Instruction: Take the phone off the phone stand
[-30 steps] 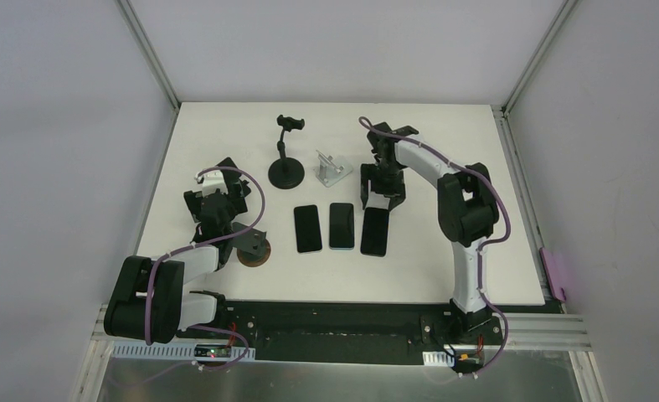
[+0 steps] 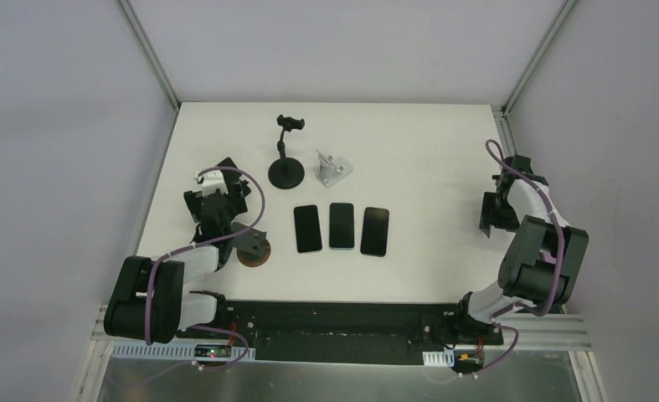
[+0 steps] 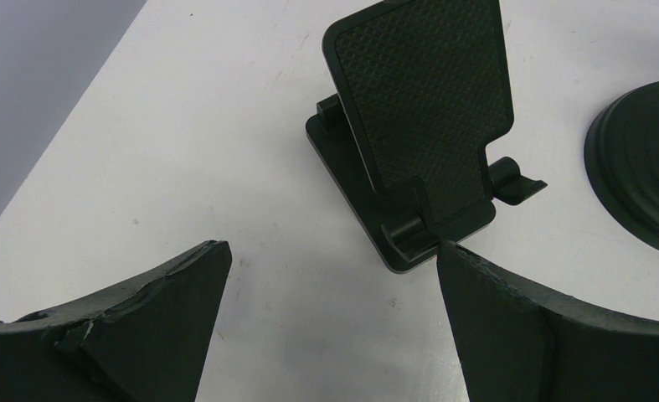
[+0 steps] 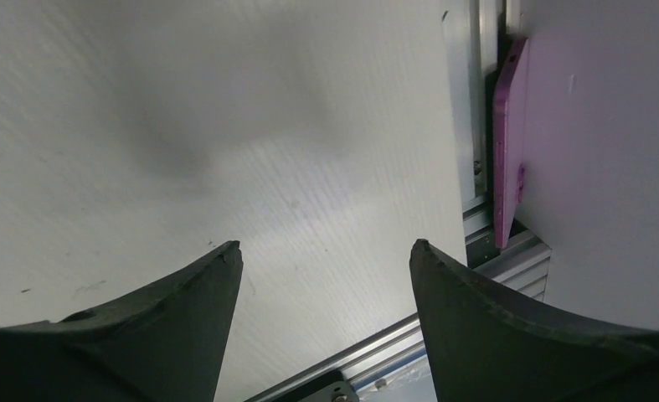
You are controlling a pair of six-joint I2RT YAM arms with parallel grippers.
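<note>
Three dark phones lie flat in a row on the table: a left phone [image 2: 307, 229], a middle phone [image 2: 341, 225] and a right phone [image 2: 375, 232]. Behind them stand a black phone stand [image 2: 286, 172] on a round base and a silver stand [image 2: 332, 170], neither bearing a phone. A black folding stand [image 3: 426, 92] without a phone fills the upper part of the left wrist view. My left gripper is open in front of it, empty. My right gripper hovers by the table's right edge, fingers apart, only bare table between its fingers.
A stand with a round brown base [image 2: 254, 253] is close beside the left arm. In the right wrist view a pink flat object [image 4: 506, 142] leans at the wall beyond the table edge. The table to the right of the right phone is clear.
My right arm has swung far to the right, from above the right phone to the table's right edge. The phones, the stands and the left arm look unmoved.
</note>
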